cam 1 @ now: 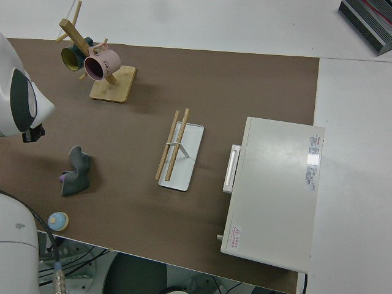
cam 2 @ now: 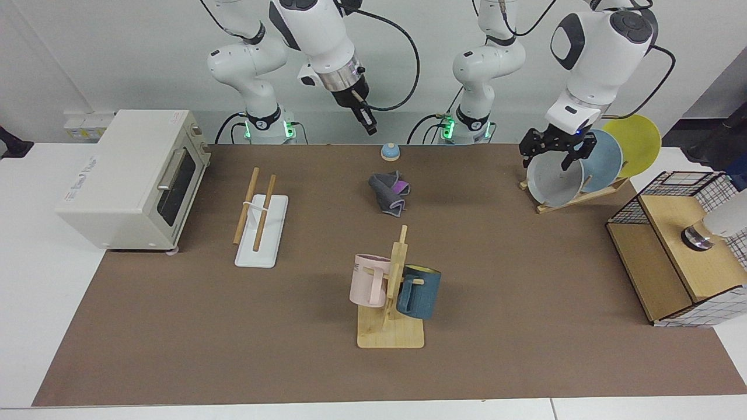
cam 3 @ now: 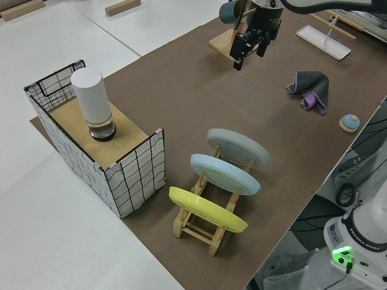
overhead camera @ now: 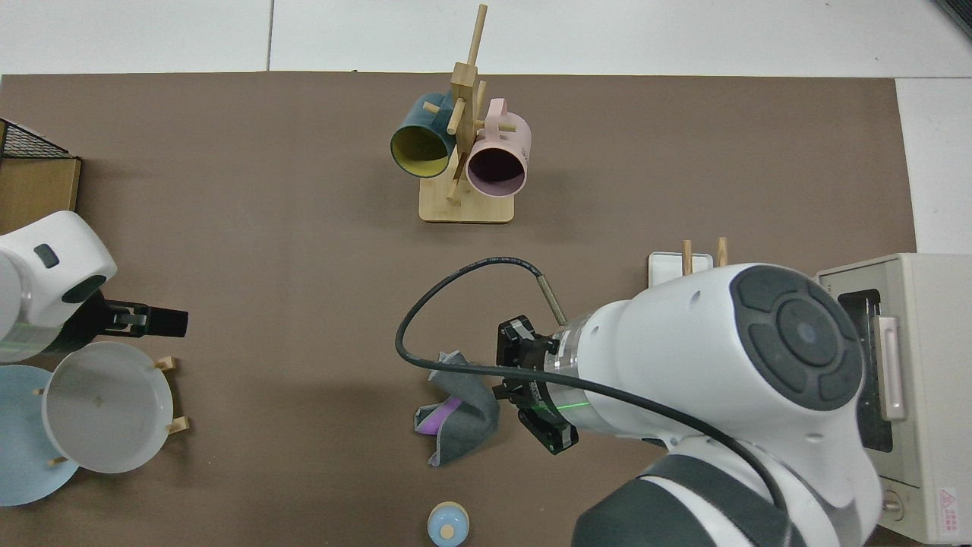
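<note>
In the top view one gripper (overhead camera: 531, 378) hangs at centre right beside a grey-and-purple cloth (overhead camera: 456, 421); my other gripper (overhead camera: 156, 319) is at the left, above the plate rack. The left-side gripper shows as a black finger near the white plate (cam 2: 555, 178) and blue plate (cam 3: 225, 175). Whether either is open or shut is unclear. A mug tree (overhead camera: 466, 210) holds a blue mug (overhead camera: 421, 141) and a pink mug (overhead camera: 497, 159). A blue round object (overhead camera: 448, 524) lies near the front edge.
A white toaster oven (cam 1: 272, 190) stands at the right, beside a white stand (cam 1: 190, 156) with wooden bars. A wire-sided wooden shelf (cam 3: 124, 145) bearing a white cylinder (cam 3: 91, 96) is at the other side. The middle of the brown mat is mostly clear.
</note>
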